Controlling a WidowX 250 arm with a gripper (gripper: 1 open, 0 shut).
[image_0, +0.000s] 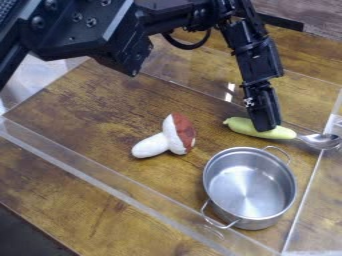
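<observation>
My black gripper (263, 115) reaches down from the top, its fingertips over or on a pale yellow-green elongated object (246, 127), perhaps a toy vegetable; whether the fingers grip it is hard to tell. A metal spoon (321, 141) lies at the right end of that object. A steel pot (249, 182) with two handles stands below them. A white toy mushroom with a red-brown cap (179, 132) lies to the left of the pot.
The wooden surface (80, 130) is clear on the left. Transparent low walls border the work area, running along the lower left and behind the gripper.
</observation>
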